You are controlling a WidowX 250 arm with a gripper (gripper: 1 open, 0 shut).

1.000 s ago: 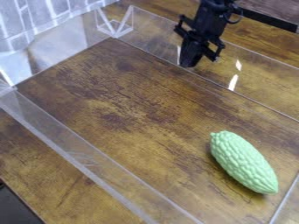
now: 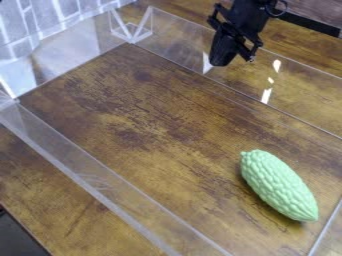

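Observation:
A pale green, bumpy bitter-melon-like object [image 2: 275, 184] lies on the wooden floor at the lower right. At the top, against the clear far wall, hangs the black gripper [image 2: 219, 52], pointing down with its fingers close together and nothing visible between them. It is far from the green object.
Clear plastic walls [image 2: 94, 188] border a wide, bare wooden work surface [image 2: 134, 120]. A white, folded or ribbed material [image 2: 34, 22] is at the upper left, beyond the wall.
The gripper has risen toward the top of the view and shifted slightly right. The green object has not moved.

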